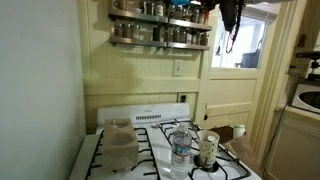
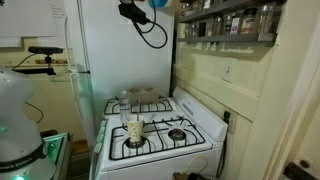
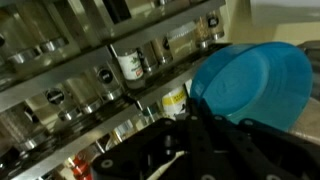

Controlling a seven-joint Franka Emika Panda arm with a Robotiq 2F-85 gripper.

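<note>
A translucent blue bowl (image 3: 260,85) fills the right of the wrist view, its rim running down to my gripper. The fingers are shut on that rim. In the first exterior view only a small part of the blue bowl (image 1: 181,2) shows at the top edge, near the spice shelves. The second exterior view shows a strip of the blue bowl (image 2: 159,3) at its top edge too, beside the dark gripper (image 2: 133,12). Both are high above the stove.
Shelves (image 1: 160,43) of spice jars run along the wall close to the bowl. Below, the white stove (image 2: 165,155) carries a cardboard box (image 1: 120,146), a plastic bottle (image 1: 181,150) and a patterned cup (image 1: 208,148). Open air lies between stove and shelves.
</note>
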